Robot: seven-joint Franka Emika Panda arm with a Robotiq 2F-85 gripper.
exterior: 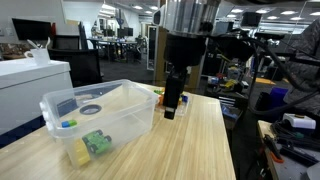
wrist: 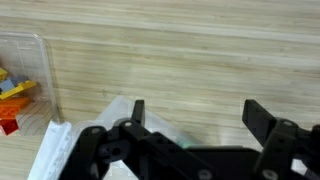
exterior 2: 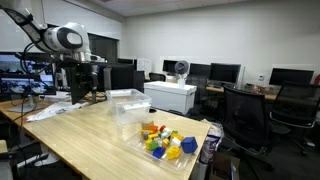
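In the wrist view my gripper stands open, its two dark fingers wide apart with a clear plastic edge showing between them and bare wood beyond. It hangs above the table in exterior view 1, in front of and to the right of a clear plastic bin (exterior: pixel 130 103). Inside that bin are green blocks (exterior: pixel 97 142) and a few smaller pieces. A second clear tray (exterior 2: pixel 172 146) holds several colourful blocks, among them a blue block (exterior 2: pixel 189 145); its edge also shows at the left of the wrist view, with orange blocks (wrist: pixel 14 106) inside.
The wooden table (exterior 2: pixel 100 145) is clear in its front part. A white box (exterior 2: pixel 172 96) stands at the back, behind the bin. Office chairs (exterior 2: pixel 248 118) and desks lie beyond the table.
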